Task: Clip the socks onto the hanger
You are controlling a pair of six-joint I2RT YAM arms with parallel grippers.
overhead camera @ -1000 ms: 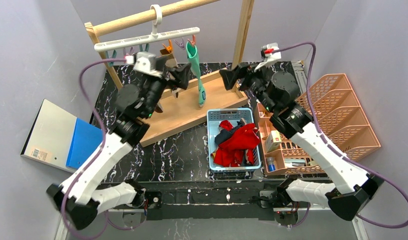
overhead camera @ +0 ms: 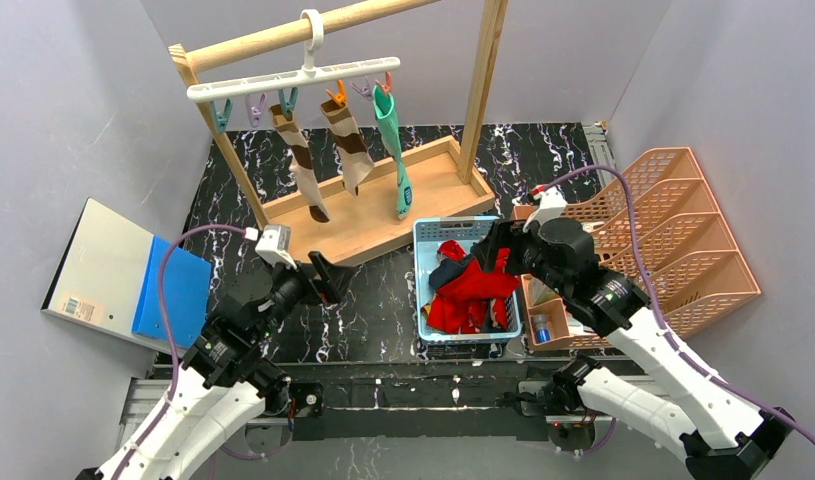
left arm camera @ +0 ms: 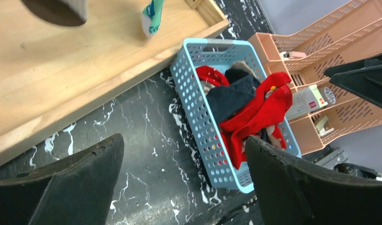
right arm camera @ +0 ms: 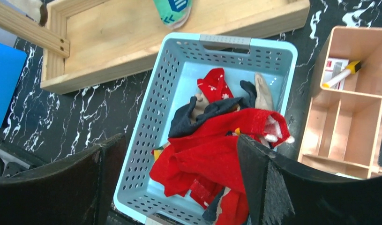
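A white hanger with coloured clips hangs on the wooden bar. Three socks are clipped to it: two brown-and-cream and one teal. A blue basket holds red, dark and grey socks. My left gripper is open and empty, low over the counter left of the basket. My right gripper is open over the basket, its fingers on either side of the red fabric in the right wrist view, holding nothing.
The wooden tray lies behind the basket. A peach organiser stands to the right, a folder to the left. The marble counter is bare between the left gripper and the basket.
Both arms have come down and toward the front: my left gripper away from the hanging socks, my right gripper from beside the teal sock to above the basket.
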